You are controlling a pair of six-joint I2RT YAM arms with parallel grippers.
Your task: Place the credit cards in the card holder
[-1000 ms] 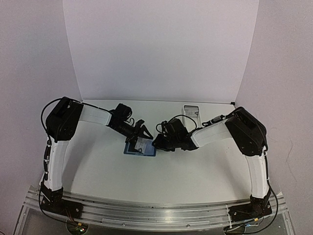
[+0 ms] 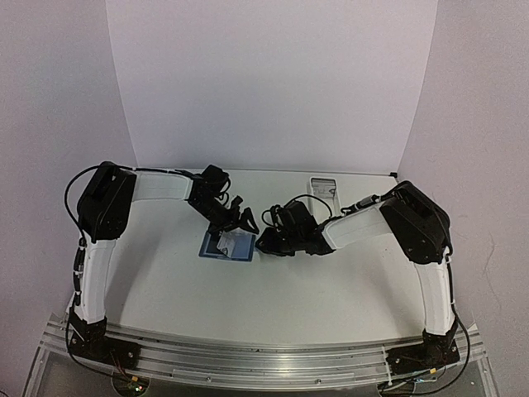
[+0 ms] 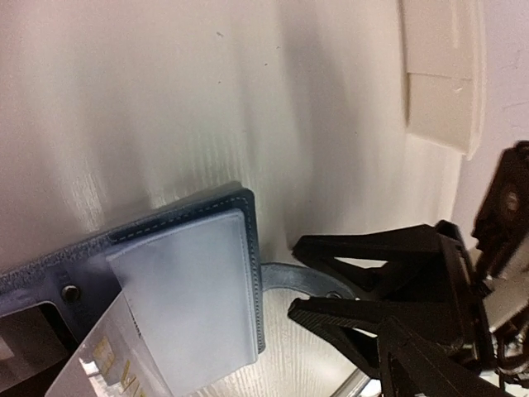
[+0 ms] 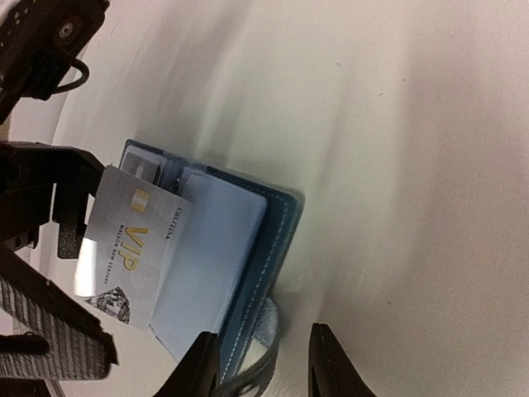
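Observation:
A blue card holder [image 2: 243, 248] lies open on the table below my grippers, with a pale pocket [image 3: 186, 289] and a strap at its end. A silver VIP card [image 4: 136, 248] rests at a slant over it. My left gripper stands open above the holder's card end, nothing gripped between its fingertips. My right gripper is low at the holder's right end, fingers apart around or beside the strap; I cannot tell if it touches it.
A white tray [image 2: 322, 190] stands at the back right behind my right arm. The front of the table [image 2: 273, 306] is clear, and a white wall rises at the back.
The card holder has slid slightly left on the table. My left gripper has shifted a little over the last second; my right gripper is nearly in place.

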